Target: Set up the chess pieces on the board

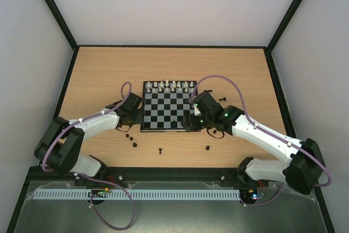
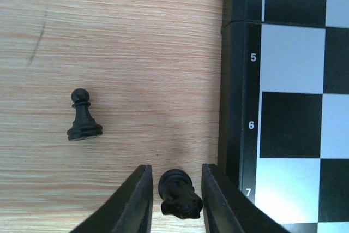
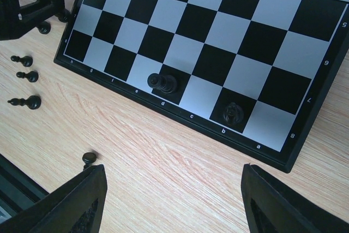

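In the left wrist view a black piece (image 2: 182, 200) stands between the separated fingers of my left gripper, close to the right finger; a gap shows on its left. That gripper is low over the wood, just left of the chessboard (image 2: 233, 107). A black pawn (image 2: 83, 115) lies farther left. My right gripper is open and empty, above the table near the board's front edge. Two black pieces, one on the d file (image 3: 163, 83) and another on the b file (image 3: 233, 114), stand in the nearest row. White pieces (image 1: 167, 85) fill the far rows.
Several black pieces lie loose left of and before the board, including one piece (image 1: 160, 150) in front and another (image 1: 208, 148) front right. More, such as a dark piece (image 1: 222, 99), lie right of the board. The board's middle is clear.
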